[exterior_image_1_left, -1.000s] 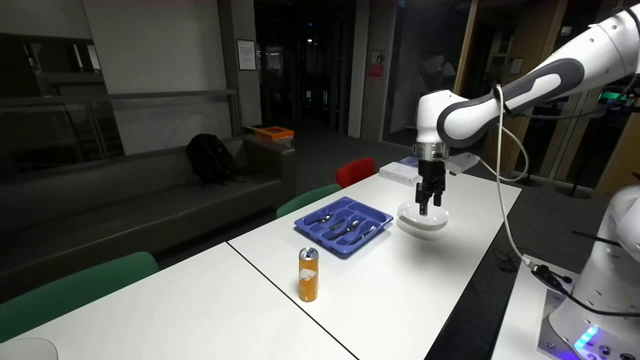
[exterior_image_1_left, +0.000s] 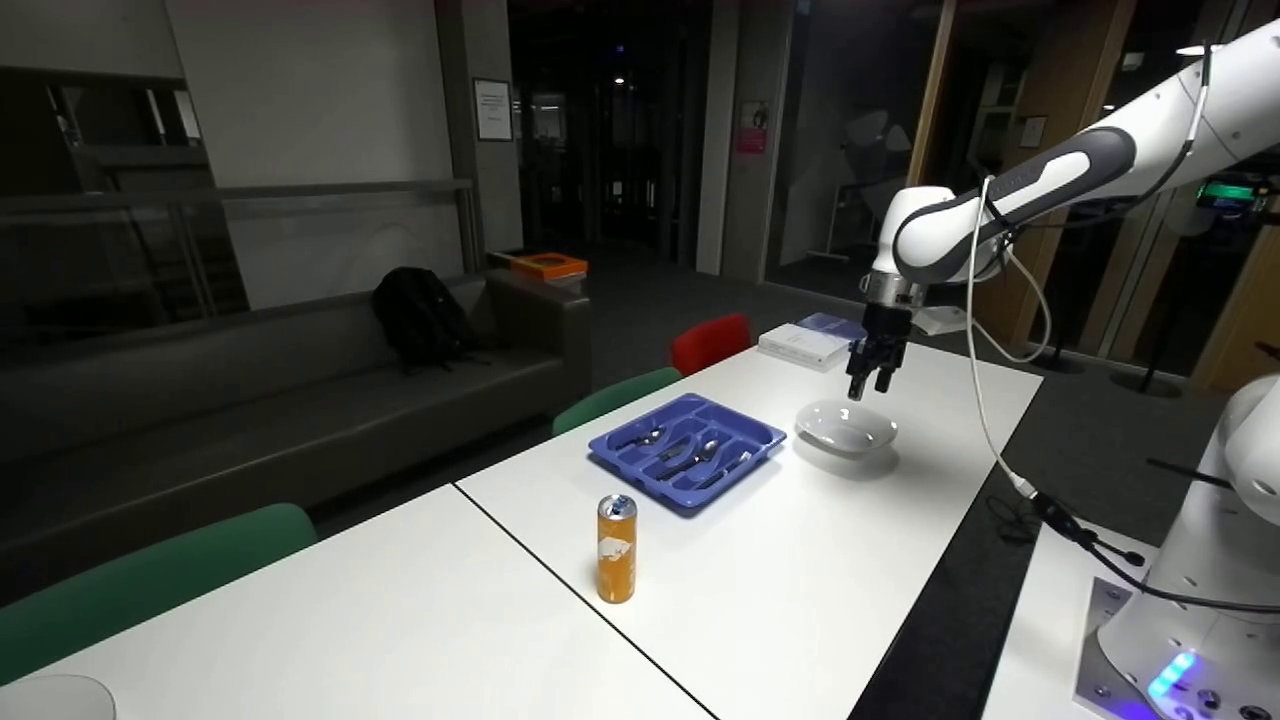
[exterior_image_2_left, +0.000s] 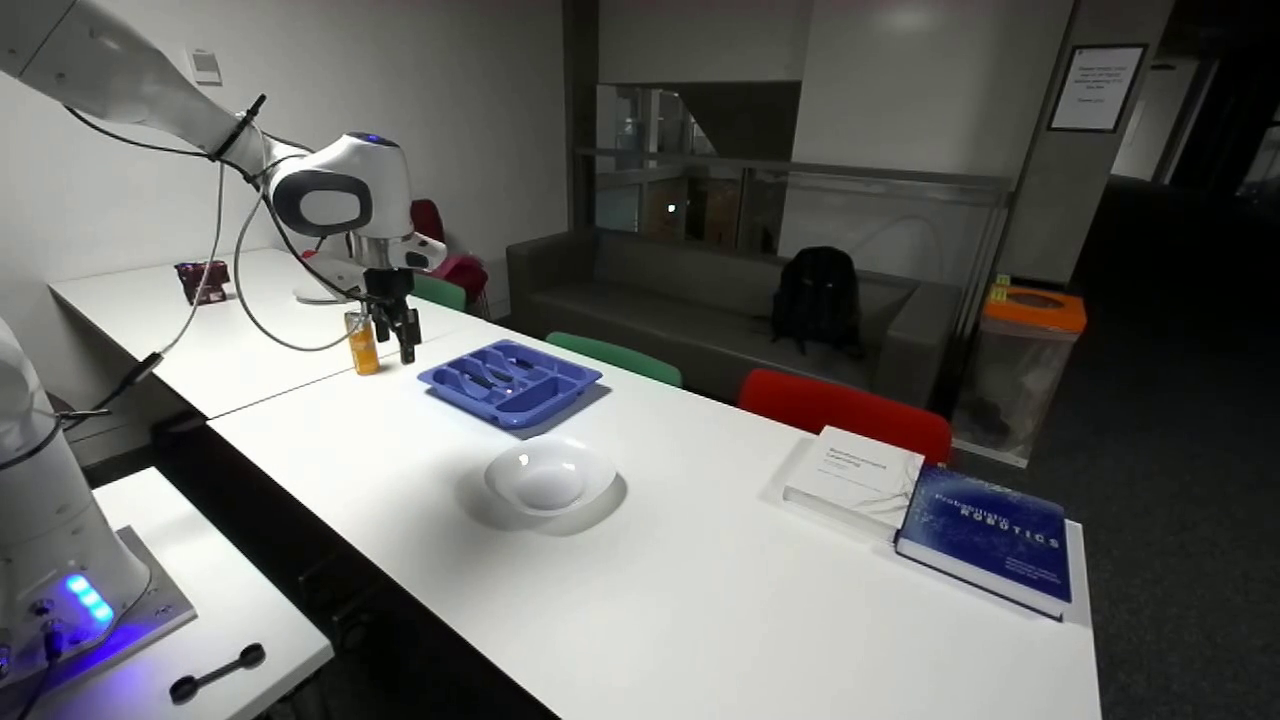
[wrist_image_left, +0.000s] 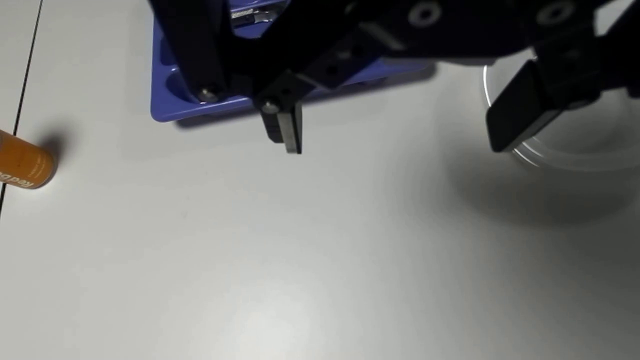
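My open gripper (exterior_image_1_left: 871, 386) hangs above the table, with nothing between its fingers. In the wrist view the two fingertips stand wide apart, one pad (wrist_image_left: 291, 129) over bare table and the other in front of the bowl's near rim. The white bowl (exterior_image_2_left: 551, 476) rests upright on the table and looks empty. A blue cutlery tray (exterior_image_1_left: 687, 502) lies beside it, holding several utensils (exterior_image_1_left: 708, 452) in its compartments. An orange can (exterior_image_1_left: 617, 554) stands upright near the table seam; only part of the can (wrist_image_left: 24, 162) shows at the wrist view's left edge.
Two books, one white (exterior_image_2_left: 854, 470) and one blue (exterior_image_2_left: 984, 534), lie at the table's far end. Chairs, red (exterior_image_2_left: 840, 412) and green (exterior_image_2_left: 614, 356), line the sofa side. The table (exterior_image_2_left: 744, 636) is otherwise clear around the bowl.
In exterior view 1 my gripper has moved to the right and slightly up in the picture. Bowl, tray and can have stayed in place.
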